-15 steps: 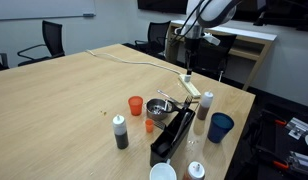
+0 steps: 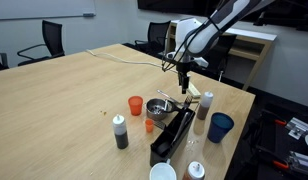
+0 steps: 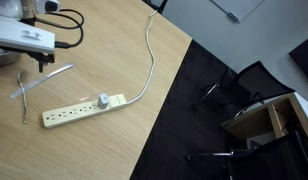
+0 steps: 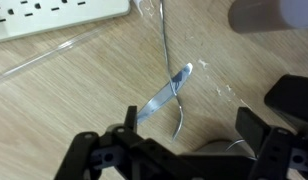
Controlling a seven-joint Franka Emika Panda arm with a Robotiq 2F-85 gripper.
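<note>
My gripper stands open, its two black fingers wide apart at the bottom of the wrist view, with nothing between them. Beyond the fingertips, a grey-blue blade-like piece (image 4: 164,93) lies on the wooden table, crossed by a thin metal utensil (image 4: 166,45). In exterior view 2 the blade-like piece (image 3: 42,81) and the thin metal utensil (image 3: 23,97) lie left of the power strip. The white arm (image 2: 187,42) reaches over the table's far side in exterior view 1, its gripper near the pot.
A white power strip (image 3: 84,109) with a plug and cord lies close by. Around stand a metal pot (image 2: 158,108), a red cup (image 2: 135,105), a black box (image 2: 172,140), a grey bottle (image 2: 203,105) and a blue cup (image 2: 221,125). The table's left is clear.
In exterior view 1 the arm has swung left and come nearer from behind the power strip. The objects on the table look unmoved.
</note>
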